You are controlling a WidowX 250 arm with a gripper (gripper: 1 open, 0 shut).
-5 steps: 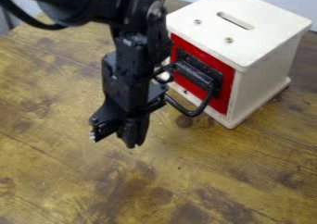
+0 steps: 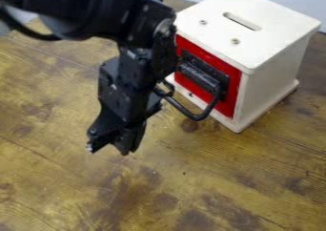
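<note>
My black gripper [image 2: 112, 139] points down over the wooden table, left of the box and apart from it, with its fingers shut and nothing visible between them. A white wooden box [image 2: 272, 73] stands at the upper right. It has a slot and screws on top and a red front panel [image 2: 224, 109] carrying a black part [image 2: 204, 73]. My arm partly hides that face.
The wooden table [image 2: 178, 192] is bare in the foreground and on the left. A pale surface lies beyond the table's back edge at the top.
My gripper has shifted slightly to the left over the last second. The box has not moved.
</note>
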